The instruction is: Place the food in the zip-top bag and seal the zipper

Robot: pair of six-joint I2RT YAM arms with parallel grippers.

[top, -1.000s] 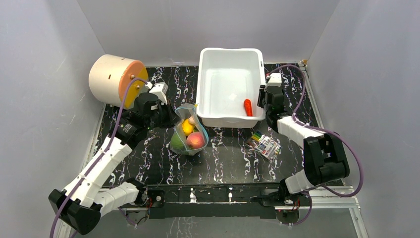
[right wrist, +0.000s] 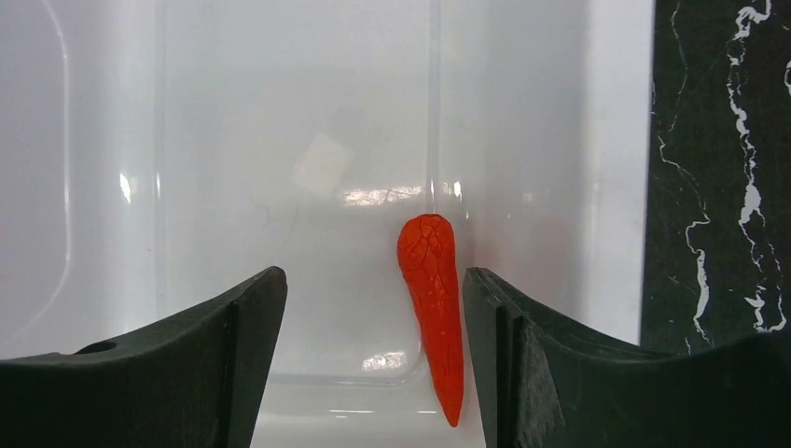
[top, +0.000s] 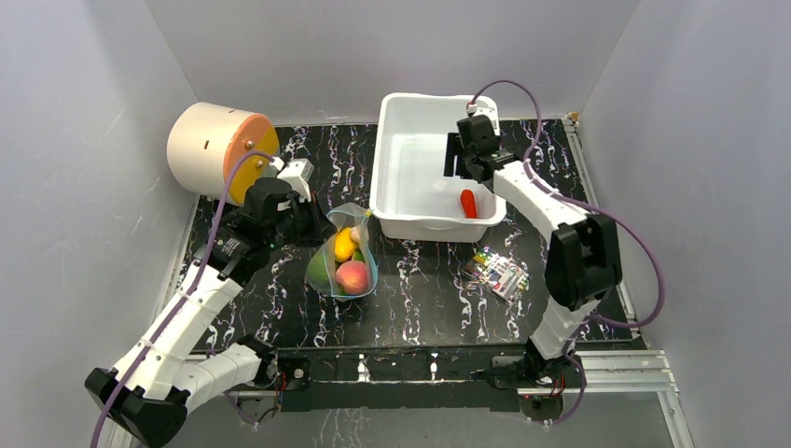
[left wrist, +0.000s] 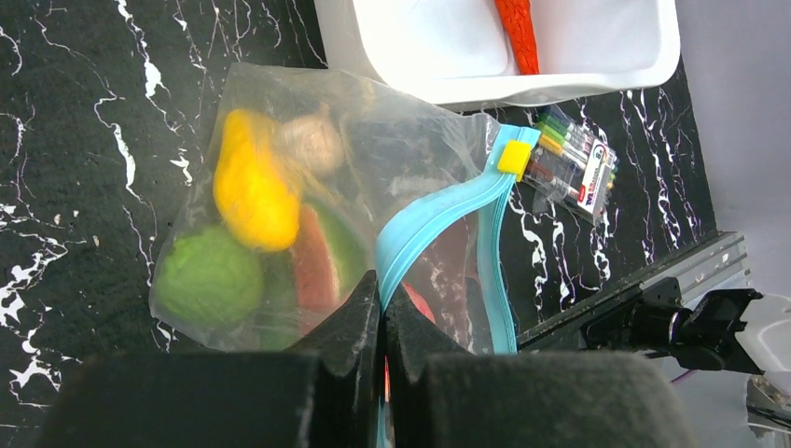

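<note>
A clear zip bag (top: 341, 261) with a teal zipper (left wrist: 438, 205) and yellow slider (left wrist: 514, 160) holds fruit and vegetables: yellow (left wrist: 252, 187), green (left wrist: 205, 275), pink-red and pale items. My left gripper is shut on the bag's rim at the zipper. My right gripper is above the white bin (top: 420, 163), part open with nothing between its fingers, over a long red-orange vegetable (right wrist: 431, 308) lying by the bin's wall.
A pack of markers (top: 496, 274) lies on the black marbled table (top: 420, 308) in front of the bin. A cream cylinder (top: 205, 149) stands at the back left. Grey walls surround the table.
My right gripper has risen and moved left from the bin's right edge to over it. The bag, with my left gripper, has shifted slightly left.
</note>
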